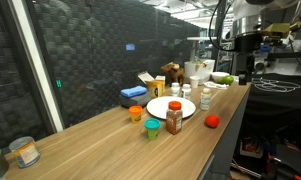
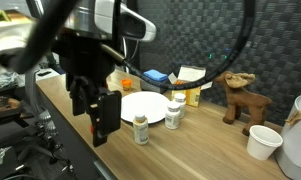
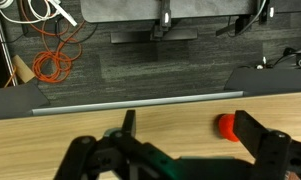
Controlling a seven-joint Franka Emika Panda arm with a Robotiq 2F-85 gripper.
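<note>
My gripper stands open above the table's front edge, its fingers well apart with nothing between them. In the wrist view, a round red object (image 3: 227, 127) lies on the wood close to the right-hand finger. From exterior view 1, the same red object (image 1: 212, 121) rests near the edge, and the gripper (image 1: 252, 74) hangs higher and farther right. A brown jar with an orange lid (image 1: 174, 117) stands left of it. The dark gripper body fills much of exterior view 2 and hides part of the tabletop.
A white plate (image 1: 163, 106), green cup (image 1: 152, 129) and orange cup (image 1: 135, 114) share the table. Several bottles, including one pale bottle (image 2: 141, 130), stand by the plate. A deer figure (image 2: 244, 99) and white cup (image 2: 261, 143) are farther along. The left tabletop is mostly clear.
</note>
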